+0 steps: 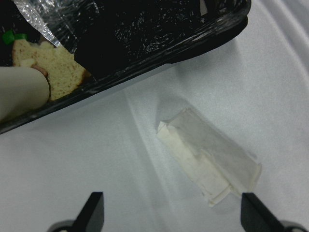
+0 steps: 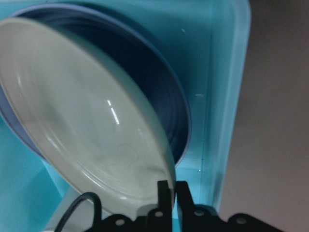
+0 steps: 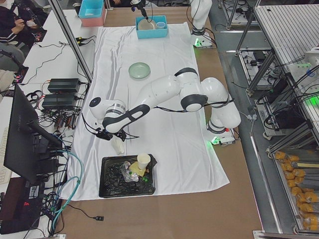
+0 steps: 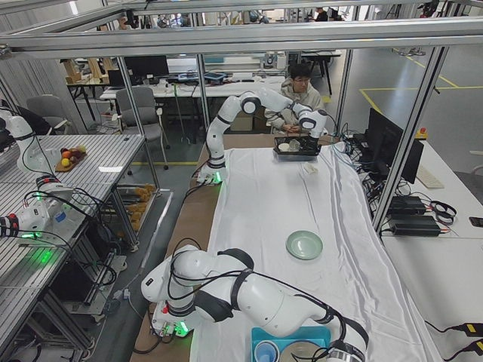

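Observation:
A folded white tissue [image 1: 207,154] lies on the white cloth beside the black tray [image 3: 107,184], which holds a white cup [image 3: 143,160], bread and crumpled plastic. My left gripper hangs open above the tissue, nothing between its fingers. In the right wrist view my right gripper is shut on the rim of a cream plate [image 2: 82,111], tilted over a blue bowl [image 2: 171,135] in the light blue bin [image 2: 224,96]. A green plate [image 3: 139,69] lies in the middle of the cloth.
A monitor [image 3: 22,144], boxes and cables crowd the side of the table. The middle of the cloth [image 3: 174,144] is clear except for the green plate. A small blue cup [image 4: 266,354] sits in the blue bin.

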